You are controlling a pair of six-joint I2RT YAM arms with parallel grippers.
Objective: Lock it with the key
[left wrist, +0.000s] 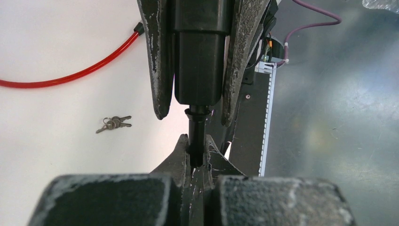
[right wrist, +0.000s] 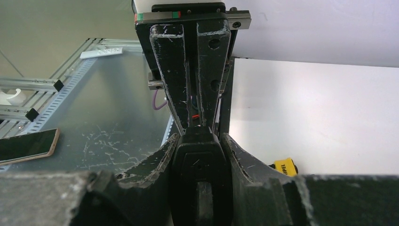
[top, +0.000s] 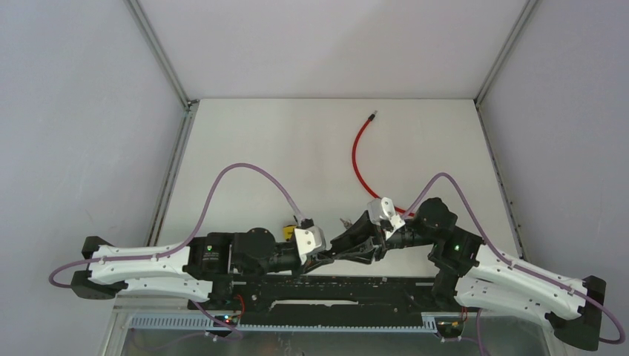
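Observation:
The black lock body (left wrist: 199, 66) is upright in the left wrist view, with my right gripper shut on it. Below its end, a slim black piece (left wrist: 196, 136) runs in line with it down between the tips of my left gripper, which is shut on it. Whether this piece is the key cannot be told. In the right wrist view the lock body (right wrist: 200, 165) points at the left fingers (right wrist: 171, 75), and the joint is hidden. A red cable (left wrist: 89, 68) trails over the table. Silver keys (left wrist: 114, 123) lie loose on it.
A yellow-and-black object (right wrist: 285, 166) sits on the white table (top: 282, 141) close to the left arm. Beyond the front edge, a phone (right wrist: 28, 143) rests on the metal surface. The far half of the table is mostly clear, apart from the cable.

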